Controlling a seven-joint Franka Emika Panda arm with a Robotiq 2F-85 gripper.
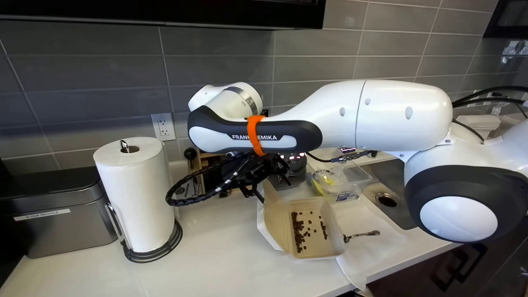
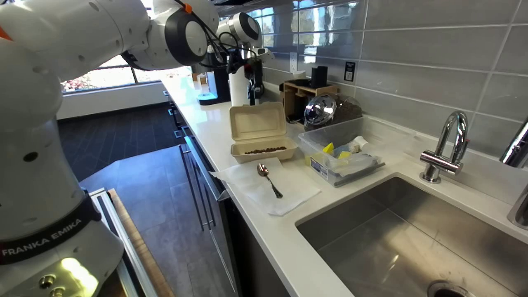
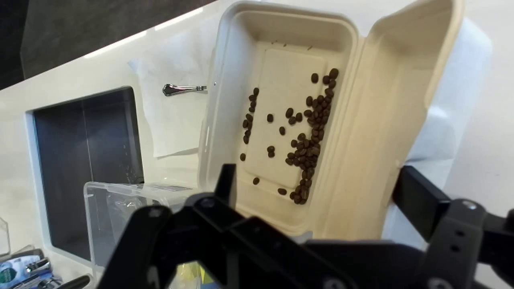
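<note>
A beige takeout box (image 3: 277, 72) lies open on the counter, with scattered dark beans (image 3: 308, 149) in its base, mostly along the hinge side. Its hinged lid (image 3: 366, 159) stands raised, tilted back from the base. My gripper is open, its fingers wide apart at one end of the box. In the wrist view one finger (image 3: 418, 200) is at the lid's outer edge, seemingly touching it; the other finger (image 3: 226, 183) appears over the base's opposite side. Exterior view 1 shows the gripper mostly dark behind the lid (image 1: 273, 218).
A spoon (image 2: 269, 180) rests on white paper (image 2: 292, 190) beside the box, its bowl hidden in exterior view 1. Close by are a clear plastic bin (image 2: 326, 168) and the sink (image 2: 396, 247). A paper towel roll (image 1: 133, 193) stands left; the counter between it and the box is clear.
</note>
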